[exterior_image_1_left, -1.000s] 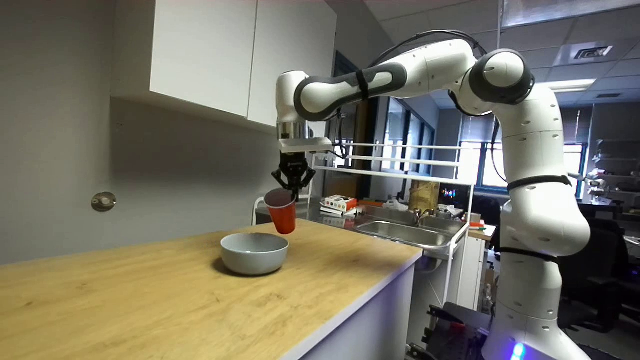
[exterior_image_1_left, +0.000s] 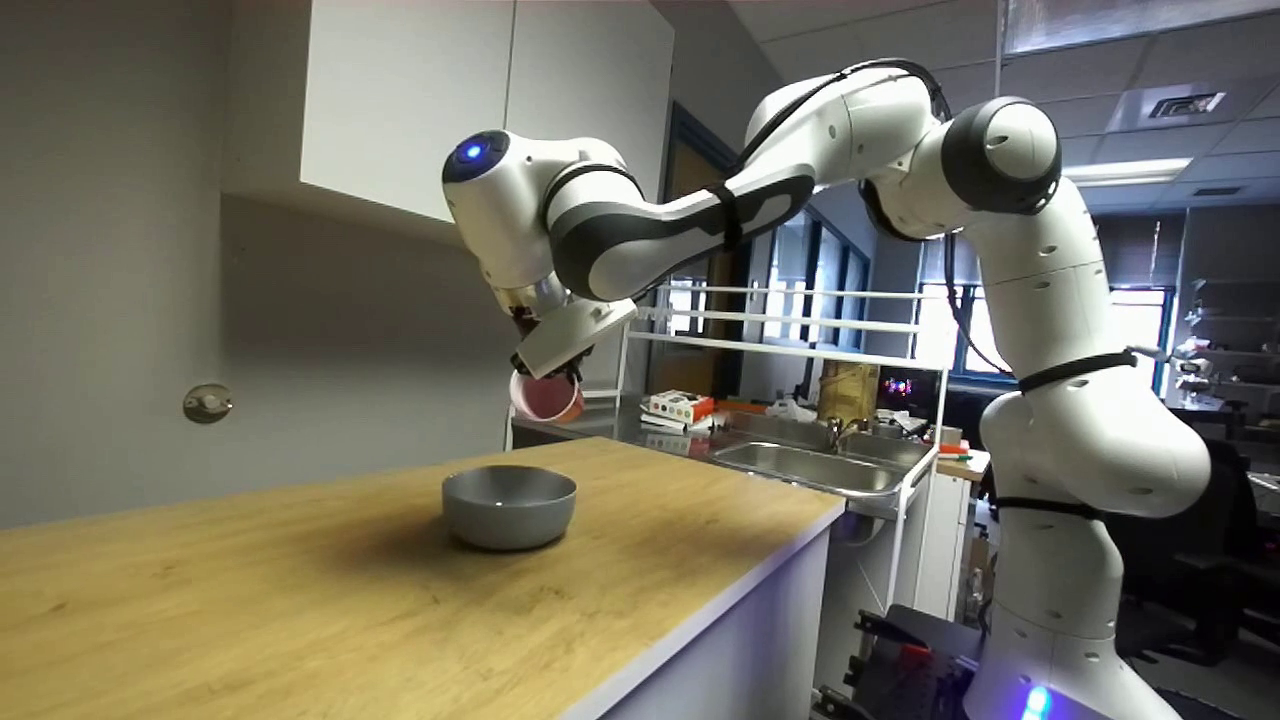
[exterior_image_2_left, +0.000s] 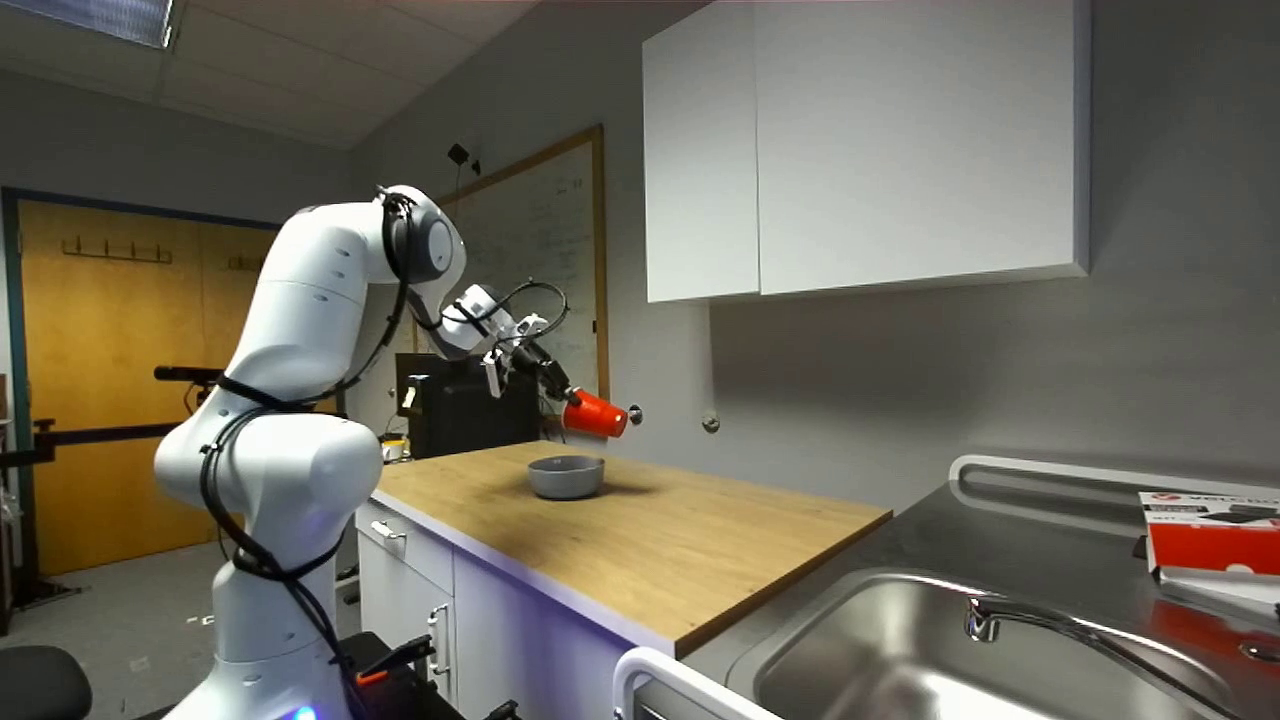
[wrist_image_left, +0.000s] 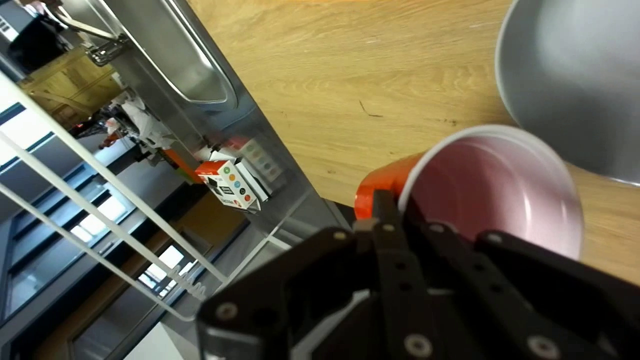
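A red cup (exterior_image_2_left: 594, 414) with a pale pink inside is held in the air, tipped well over to one side. My gripper (exterior_image_1_left: 547, 370) is shut on its rim, with one finger inside the cup and the other outside in the wrist view. Below, the grey bowl (exterior_image_1_left: 509, 509) sits upright on the wooden counter (exterior_image_1_left: 300, 576), apart from the cup. In the wrist view the cup's mouth (wrist_image_left: 498, 186) faces the camera and looks empty; part of the bowl (wrist_image_left: 576, 84) shows beyond it.
White cabinets (exterior_image_1_left: 408, 108) hang over the back of the counter. A steel sink (exterior_image_2_left: 936, 654) and boxes (exterior_image_1_left: 679, 409) lie beyond the counter's end, behind a white rail frame (exterior_image_1_left: 780, 318). Around the bowl, the wood is clear.
The wrist has tilted from pointing straight down, and the cup has gone from nearly upright to tipped on its side. It has moved slightly left and up; the bowl stays put.
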